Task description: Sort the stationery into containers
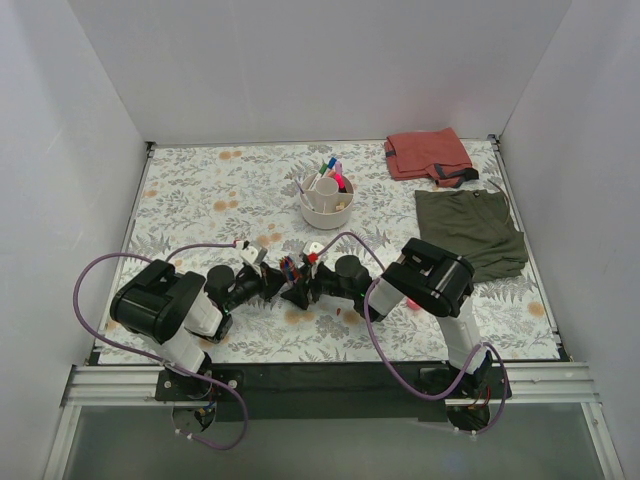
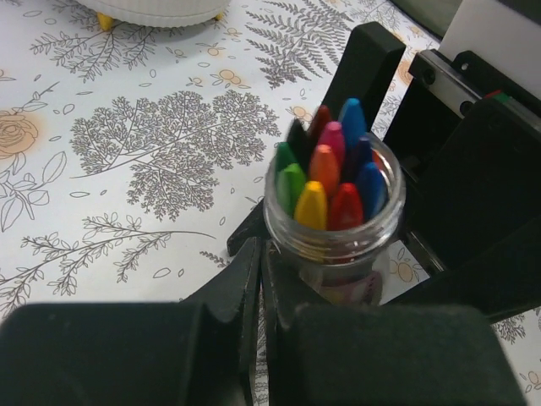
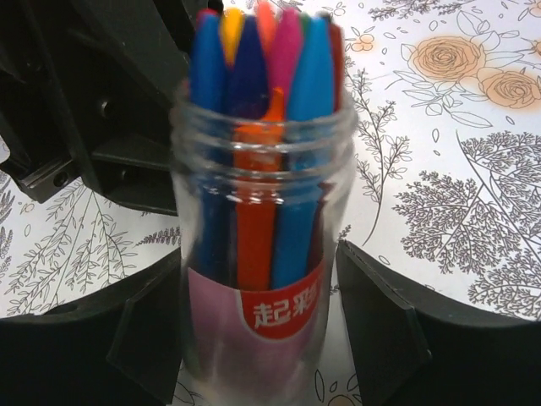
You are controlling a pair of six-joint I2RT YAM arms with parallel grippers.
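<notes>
A clear jar (image 3: 254, 338) with a pink label, filled with colored crayons (image 2: 330, 173), is near the table's middle front. My right gripper has its fingers on either side of the jar, very close to or touching the glass. Whether they grip it cannot be made out, nor whether the base rests on the table. My left gripper is shut, nothing visible between its fingers, its tips just beside the jar. Behind them sits a round white organizer (image 1: 328, 218) with pens (image 1: 329, 165) and a white inner cup (image 1: 326, 194).
A red pouch (image 1: 428, 156) and a dark green pouch (image 1: 470, 232) lie at the right. Partly behind my right arm is a small pink object (image 1: 413, 304). The patterned tabletop (image 1: 180, 195) is clear at the far left.
</notes>
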